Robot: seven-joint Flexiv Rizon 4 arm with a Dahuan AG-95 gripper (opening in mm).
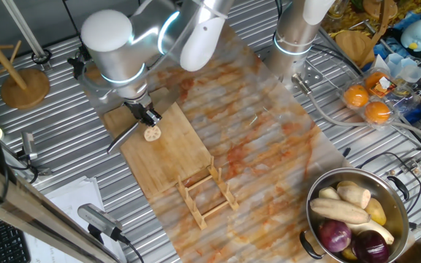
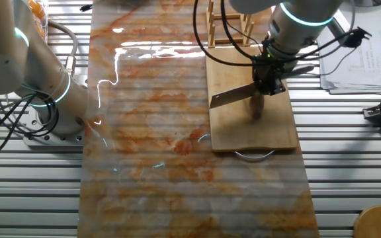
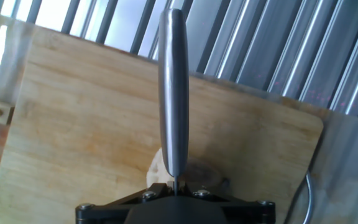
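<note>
My gripper (image 1: 152,117) is shut on a knife, over the cutting board. In the wrist view the knife's metal handle (image 3: 173,93) sticks out ahead of the fingers, and in exterior view 2 the broad blade (image 2: 233,96) reaches out on the other side. A pale lotus root piece (image 1: 152,133) with holes in its cut face lies on the wooden cutting board (image 1: 170,157), right by the gripper. From the wrist view the lotus root (image 3: 157,169) is partly covered by the handle and fingers. Whether the blade touches it cannot be told.
A small wooden rack (image 1: 209,197) stands at one end of the board. The steel pot (image 1: 315,212) at the lower right holds potatoes and purple vegetables. Bare marbled sheet (image 1: 269,153) lies between board and pot. Orange fruits (image 1: 377,112) are in packaging at upper right.
</note>
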